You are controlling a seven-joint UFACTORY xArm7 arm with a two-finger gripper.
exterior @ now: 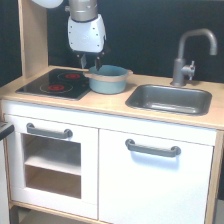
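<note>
A blue-grey pot (pixel 110 84) stands upright on the wooden counter, between the black cooktop (pixel 52 82) and the sink. Its brownish handle shows at the left rim. From above, my gripper (pixel 90 63) reaches down over the pot's left rim, close to that handle. Its white hand is plain to see, but the dark fingers blend into the dark backdrop. Whether they touch the rim or handle, and how far apart they stand, is not clear.
On the right, a steel sink (pixel 170 99) is set into the counter, with a grey faucet (pixel 185 62) behind it. A wooden side panel (pixel 34 35) rises at the left. White cabinet doors (pixel 155 178) below are closed. Bare counter lies in front of the pot.
</note>
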